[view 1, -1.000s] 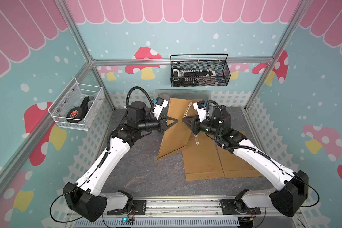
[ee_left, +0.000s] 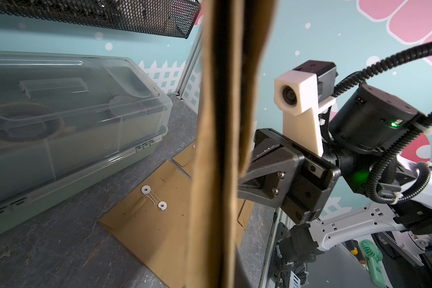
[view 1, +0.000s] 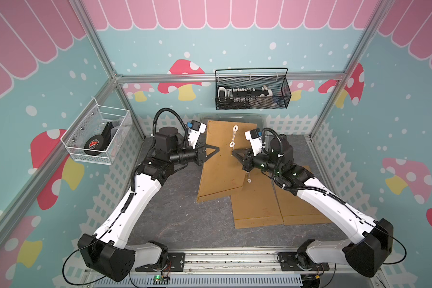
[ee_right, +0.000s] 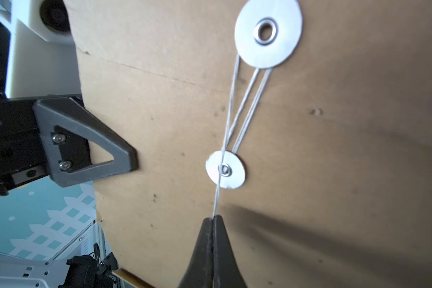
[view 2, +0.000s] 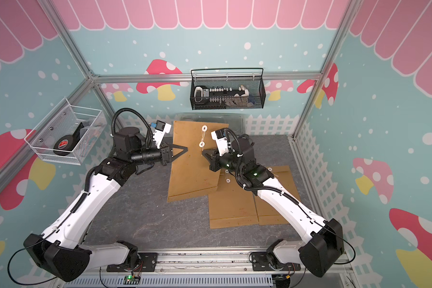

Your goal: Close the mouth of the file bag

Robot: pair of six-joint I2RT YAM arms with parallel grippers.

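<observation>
A brown file bag is held upright by my left gripper, shut on it at its left side; the bag seen edge-on fills the middle of the left wrist view. On its face are an upper white button and a lower one, with white string wound between them. The string runs down to my right gripper, shut on its end below the lower button. The right gripper also shows at the bag's right part in both top views.
More file bags lie on the grey table's right part. A translucent lidded box stands at the back, beneath a black wire basket. A white basket hangs left. The table's left front is clear.
The held bag has turned to show more of its face toward the top cameras. My left gripper has shifted slightly left and up; the right one is slightly nearer the front.
</observation>
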